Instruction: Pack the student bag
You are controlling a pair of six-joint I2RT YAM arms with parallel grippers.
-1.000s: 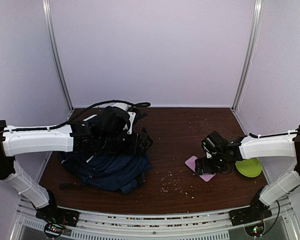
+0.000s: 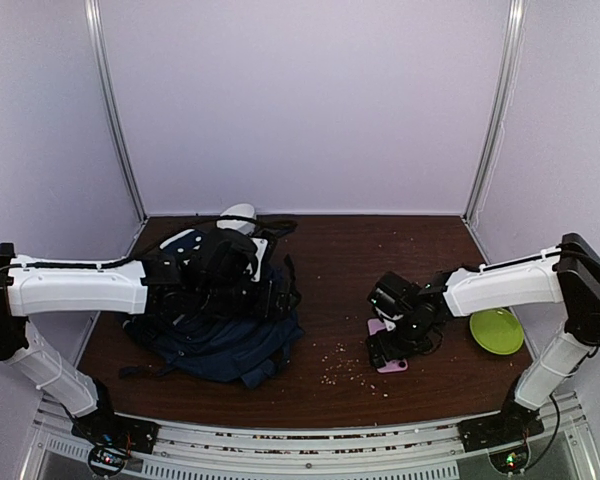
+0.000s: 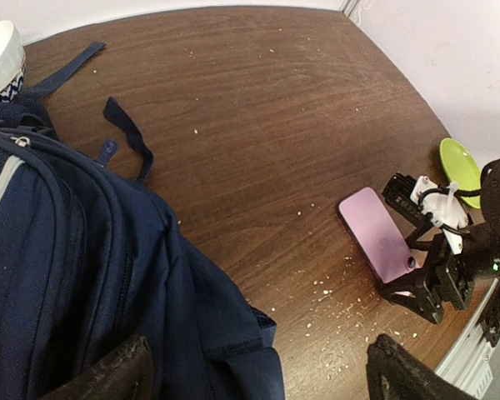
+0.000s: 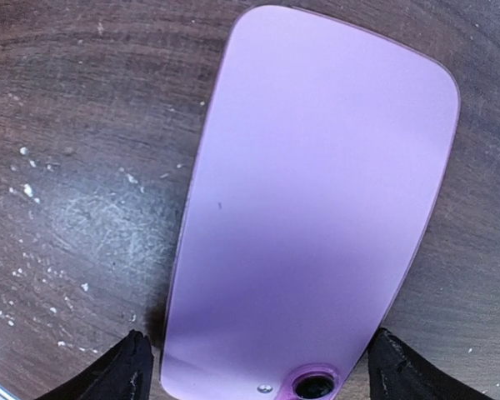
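Note:
The dark blue bag [image 2: 220,345] lies on the left of the table, and its zipped top [image 3: 46,167] fills the left of the left wrist view. Over it hangs my left gripper, its fingers apart with nothing held between them. A flat pink-purple phone [image 4: 317,167] with a dark round camera lens at one end rests on the table. My right gripper is at that end, one finger on either side of the phone's edges. A firm grip on it does not show.
A green plate [image 2: 497,331] lies at the right, just in front of the right forearm. At the back left stands a white bowl [image 3: 0,58], partly cut off. Pale crumbs [image 2: 345,370] are scattered between bag and phone. The back middle of the table is clear.
My right gripper has moved to the left and slightly nearer the front. The phone has turned from slanting to nearly straight front to back. The left arm has barely shifted.

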